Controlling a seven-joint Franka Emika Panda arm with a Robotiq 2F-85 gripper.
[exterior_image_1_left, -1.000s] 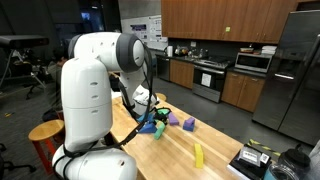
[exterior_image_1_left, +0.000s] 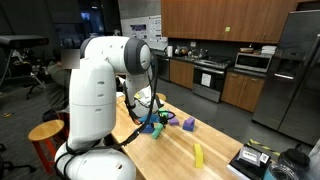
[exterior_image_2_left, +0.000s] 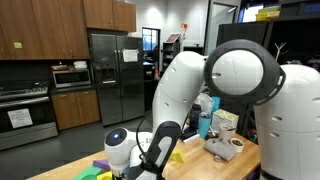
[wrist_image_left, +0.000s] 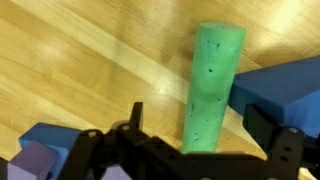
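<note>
In the wrist view a long green block (wrist_image_left: 211, 90) lies on the wooden table, running between the two dark fingers of my gripper. The fingers stand open, one finger to each side of the block, with a gap visible at the left finger (wrist_image_left: 136, 116). A blue block (wrist_image_left: 282, 88) sits close against the green block's right side, and the right finger (wrist_image_left: 259, 126) overlaps its lower edge. Exterior view 1 has my gripper low over the group of coloured blocks; the arm partly hides them.
A purple block (wrist_image_left: 33, 160) and blue piece are at the wrist view's lower left. A yellow block (exterior_image_1_left: 198, 155) and a purple block (exterior_image_1_left: 188, 124) rest apart from the arm. The table has several things on it toward its right part. A stool (exterior_image_1_left: 47, 132) stands left.
The gripper has shifted slightly among the blocks over the last second. The separate yellow and purple blocks have not moved.
</note>
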